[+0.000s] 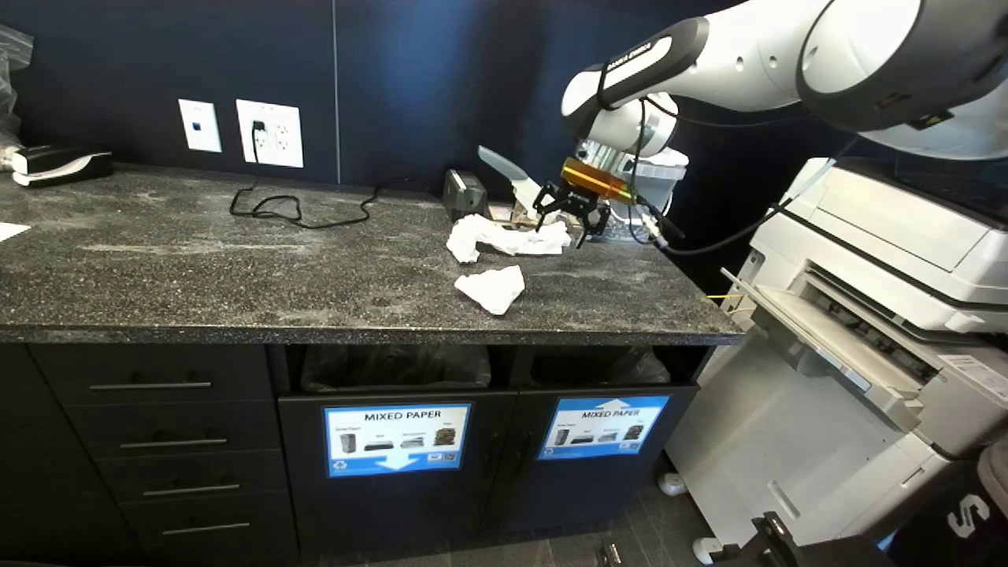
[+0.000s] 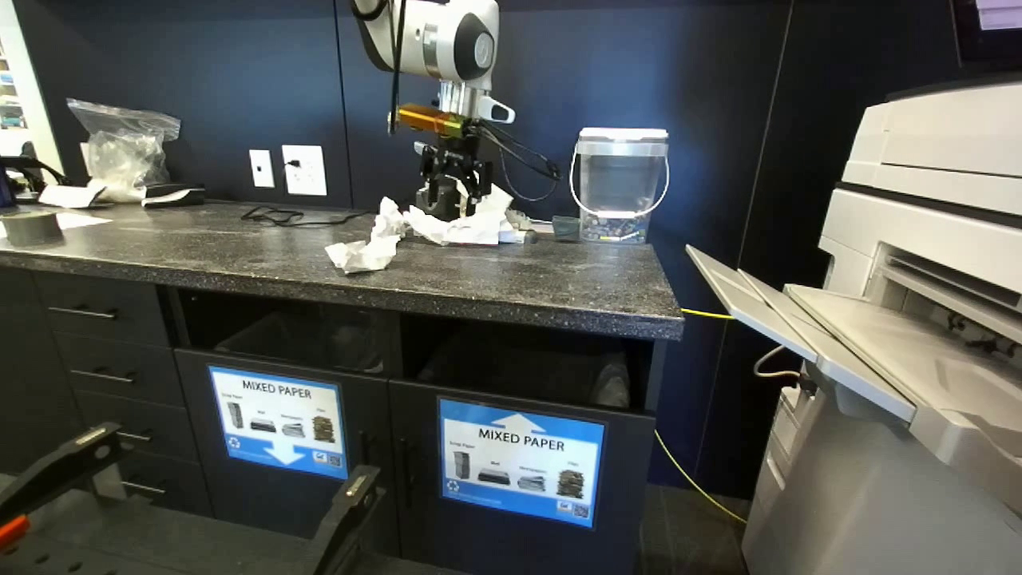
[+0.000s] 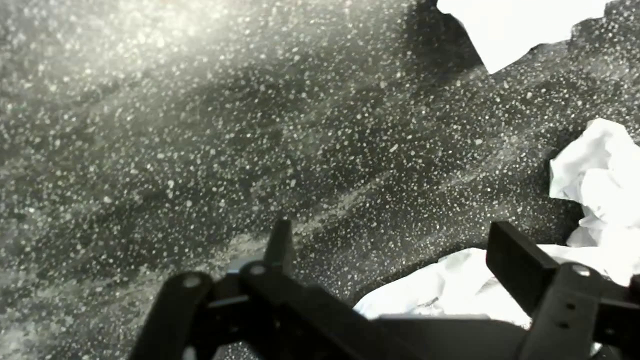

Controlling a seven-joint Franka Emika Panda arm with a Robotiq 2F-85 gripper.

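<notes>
Over the right part of the counter, my gripper (image 1: 568, 236) hangs open, its fingers spread and nothing held between them. Just left of it lies a long crumpled white paper (image 1: 515, 238). A smaller white paper (image 1: 493, 289) rests nearer the front edge. In the wrist view the long paper (image 3: 456, 283) runs partly behind the right-hand finger (image 3: 519, 264), and its bunched end shows at the right. The smaller paper (image 3: 522, 27) is cut off by the top edge. From the second exterior view, the gripper (image 2: 457, 206) appears in line with the papers, so its height above them is hard to judge.
A black device (image 1: 463, 195) and a pale upright object (image 1: 508, 170) stand behind the long paper. A clear lidded bucket (image 2: 623, 182) is at the back right. A cable (image 1: 302, 213) lies on the counter, whose left side is mostly clear. A printer (image 1: 879, 246) stands to the right.
</notes>
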